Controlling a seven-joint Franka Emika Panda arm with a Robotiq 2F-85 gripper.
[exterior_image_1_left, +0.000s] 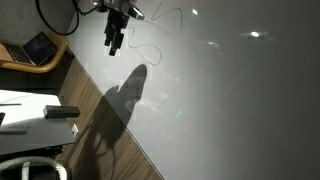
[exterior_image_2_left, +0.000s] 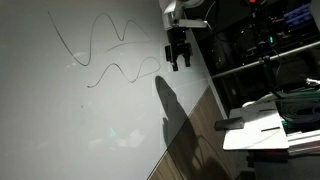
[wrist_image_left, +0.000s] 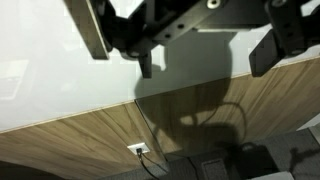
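Note:
My gripper hangs in front of a large whiteboard, with its shadow cast on the board below it. In the wrist view the gripper is open, its dark fingers well apart and only board and shadow showing between them. Thin wavy lines are drawn on the whiteboard, beside the gripper in exterior view 2. A dark block, perhaps an eraser, lies on a white table below the gripper and apart from it. Exterior view 1 also has this block at the table's edge.
Wood panelling runs along the board's lower edge, with a wall outlet and a plugged-in cable. A laptop sits at the far left of exterior view 1. The space between gripper and table looks clear.

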